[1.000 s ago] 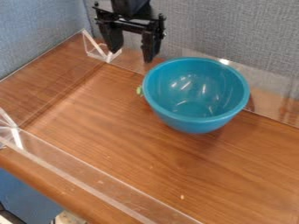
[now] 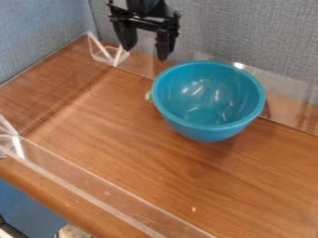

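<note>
My black gripper (image 2: 145,37) hangs open at the top centre of the view, near the back wall, up and to the left of a large teal bowl (image 2: 206,100). Nothing shows between its fingers. The bowl rests upright on the wooden tray floor at the right of centre and looks empty. A small light-green object (image 2: 149,96) peeks out at the bowl's left edge, mostly hidden behind it.
A clear plastic wall runs along the front left edge (image 2: 87,191), with a clear corner piece (image 2: 107,54) at the back left. The wooden floor (image 2: 87,116) left of and in front of the bowl is clear.
My gripper has shifted slightly up and to the right. The bowl has not visibly moved.
</note>
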